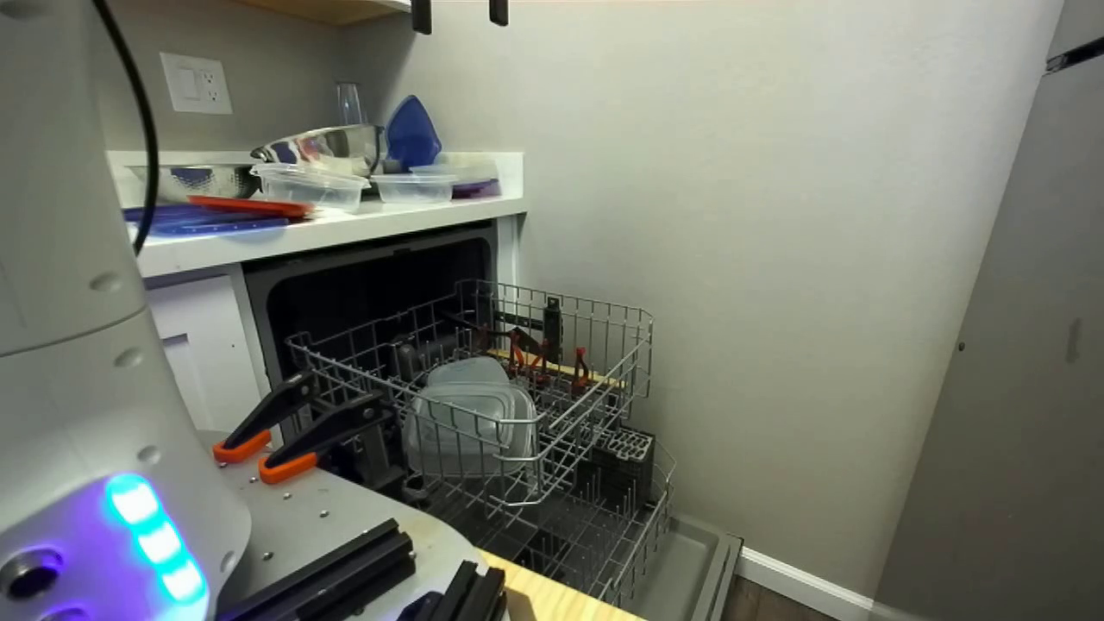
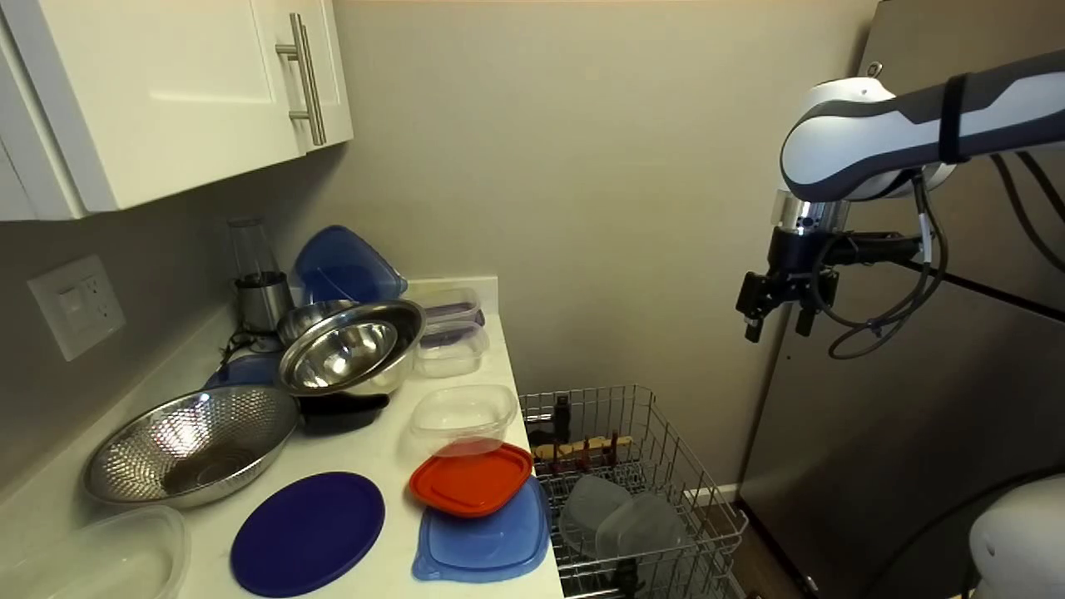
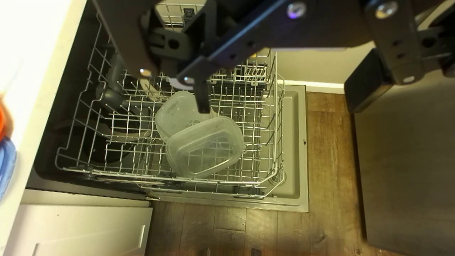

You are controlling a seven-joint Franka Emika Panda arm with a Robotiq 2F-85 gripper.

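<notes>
My gripper [image 2: 780,325] hangs high in the air near the tall grey panel, to the right of the counter. Its fingers stand wide apart, and nothing shows between them in the wrist view, where one finger [image 3: 202,93] overlaps the upper rack. Below, two clear plastic containers [image 3: 204,147] lean against each other in the pulled-out upper dishwasher rack [image 1: 577,426]. Only the tips of the fingers [image 1: 421,15] enter exterior view 1, at its top edge.
On the white counter [image 2: 404,559] lie a red lid [image 2: 473,481], blue lids, a colander [image 2: 195,439], steel bowls and more clear containers. Utensils with red handles occupy the rack's far part. A cabinet [image 2: 200,90] overhangs the counter. Air above the rack is clear.
</notes>
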